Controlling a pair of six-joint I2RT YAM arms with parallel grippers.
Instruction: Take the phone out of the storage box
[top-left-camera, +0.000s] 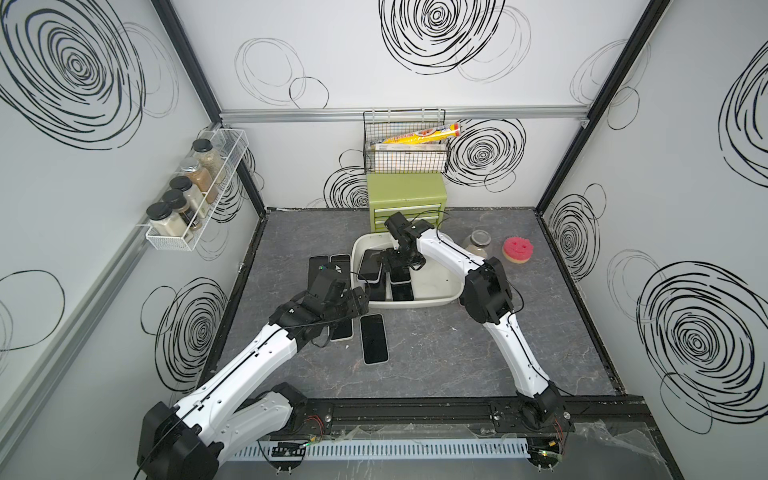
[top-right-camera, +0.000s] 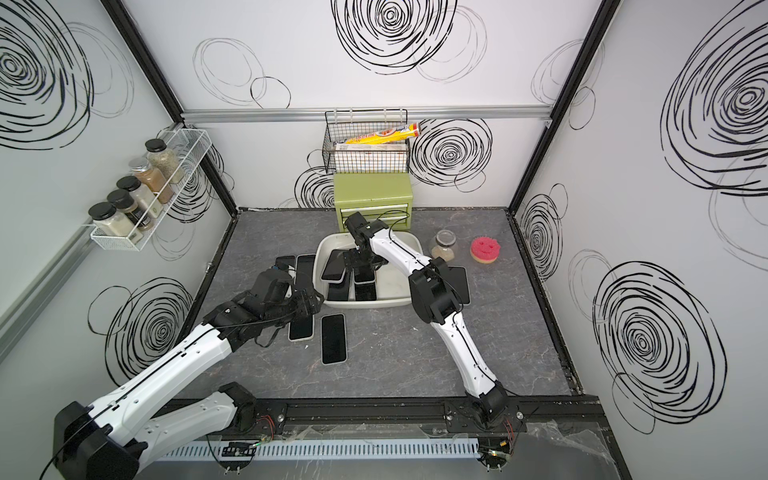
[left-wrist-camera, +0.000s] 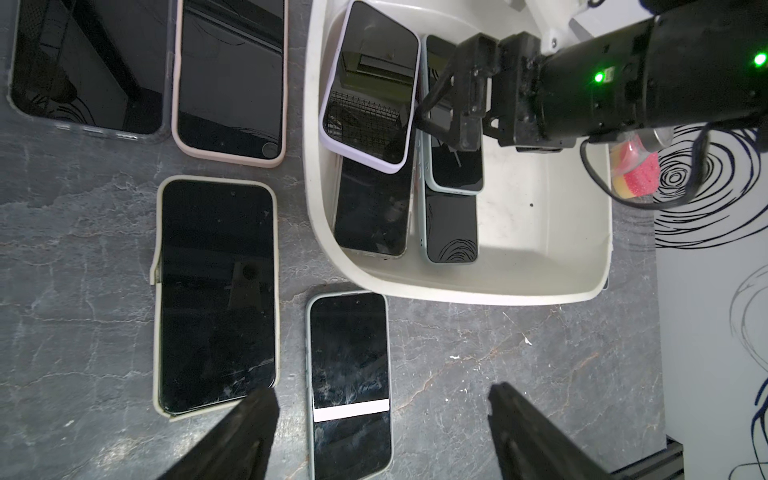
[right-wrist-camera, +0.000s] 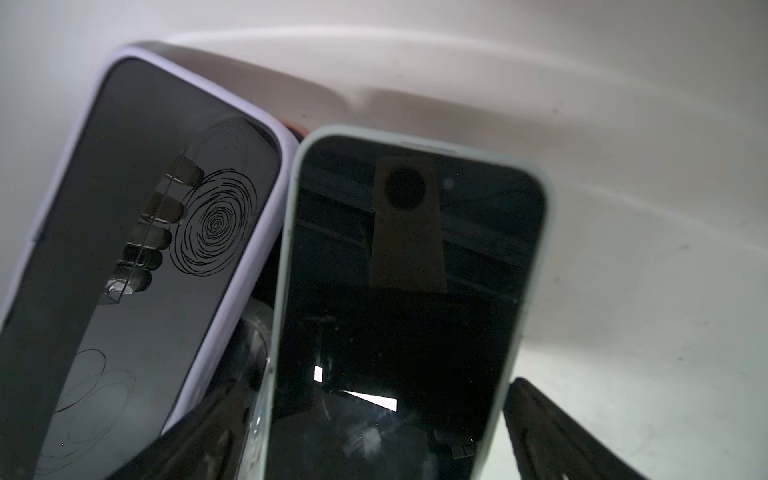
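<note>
The white storage box (top-left-camera: 437, 288) holds several phones. A lavender-cased phone (left-wrist-camera: 368, 80) lies tilted on another at the box's left. A mint-cased phone (right-wrist-camera: 404, 312) rests on another beside it. My right gripper is down in the box, open, with its fingertips on either side of the mint-cased phone. My left gripper hangs open outside the box to the left-front, over phones on the table, with nothing between its fingers.
Several phones lie left and in front of the box, including a white-cased one (left-wrist-camera: 216, 296). A green cabinet (top-left-camera: 406, 188) stands behind, with a jar (top-right-camera: 444, 244) and pink sponge (top-right-camera: 485, 248) at right. The table's front right is clear (top-left-camera: 560, 352).
</note>
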